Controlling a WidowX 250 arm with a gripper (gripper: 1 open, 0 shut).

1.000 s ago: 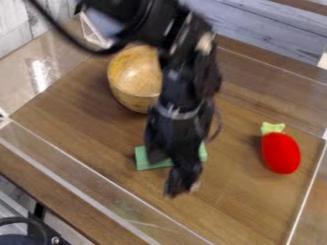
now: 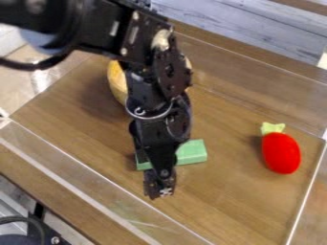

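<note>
My black gripper [image 2: 159,174] is low over a green block [image 2: 189,153] on the wooden table, its fingers open at the block's near side and partly hiding it. Whether the fingertips touch the block or the tabletop is unclear. To the right lies a red plush vegetable [image 2: 281,151] with a pale green top. Behind the arm, a wooden bowl [image 2: 118,80] shows only in part.
The wooden tabletop [image 2: 90,144] is bordered by clear edging along the front left and the right. Bare table lies left of the gripper and between the block and the red vegetable. A pale plank surface is at the back.
The arm and gripper have shifted slightly left, and the arm now covers more of the bowl. The block and red vegetable appear in the same places.
</note>
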